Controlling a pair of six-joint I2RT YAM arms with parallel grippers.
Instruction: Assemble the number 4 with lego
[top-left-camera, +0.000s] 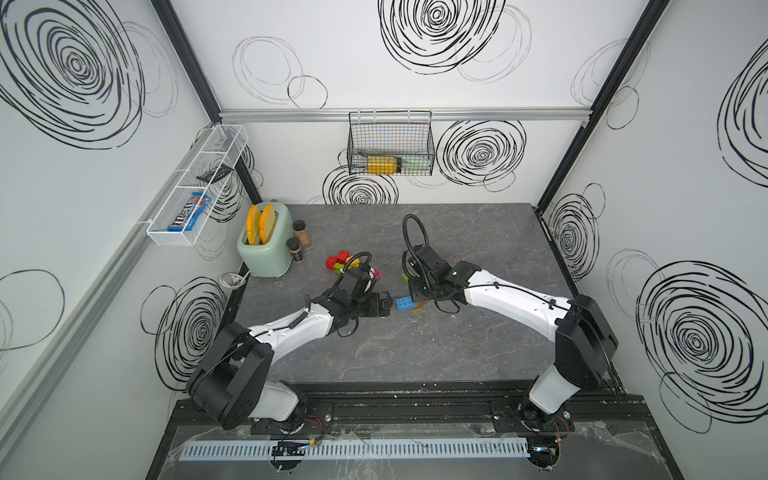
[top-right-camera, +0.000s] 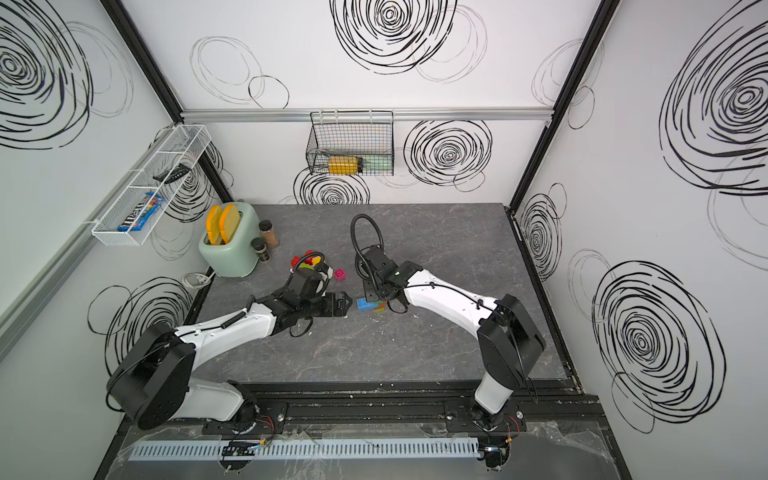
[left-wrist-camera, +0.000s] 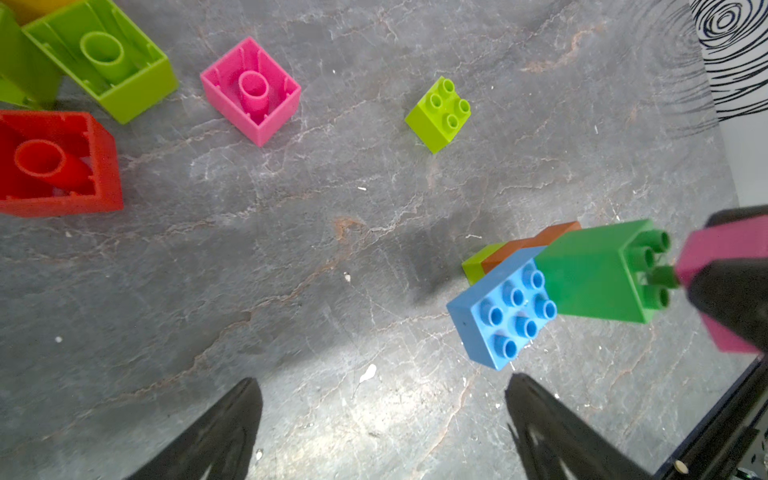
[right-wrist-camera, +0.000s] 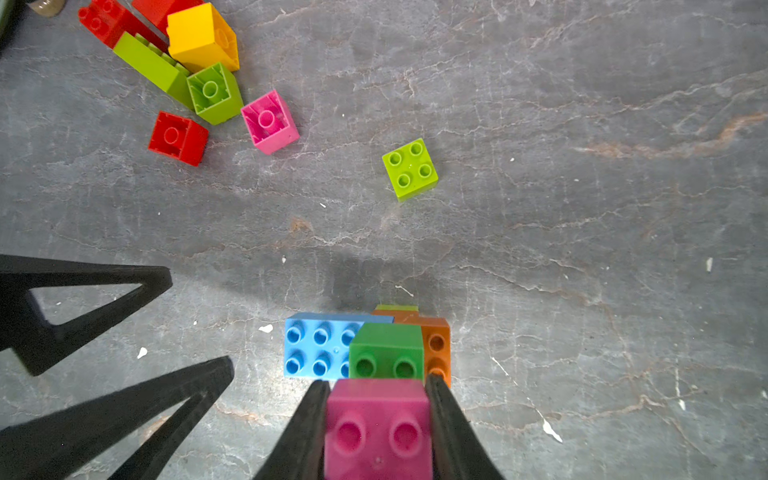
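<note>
My right gripper is shut on a pink brick (right-wrist-camera: 376, 436), its fingers on either side. The pink brick lines up with the studded end of a green brick (left-wrist-camera: 596, 272); whether the two touch, I cannot tell. The green brick and a blue brick (left-wrist-camera: 500, 308) belong to a joined build with an orange brick (right-wrist-camera: 437, 344) and a lime brick (left-wrist-camera: 478, 262) at its far end. Left of this build, my left gripper stands open and empty, its two fingers (right-wrist-camera: 120, 280) well apart.
A loose lime brick (right-wrist-camera: 410, 168) stands alone behind the build. Farther left lie a second pink brick (right-wrist-camera: 270, 121), a red brick (right-wrist-camera: 178, 138), a yellow brick (right-wrist-camera: 204, 38) and several others. A toaster (top-left-camera: 268, 248) and jars (top-left-camera: 301, 233) occupy the back left; the right side is clear.
</note>
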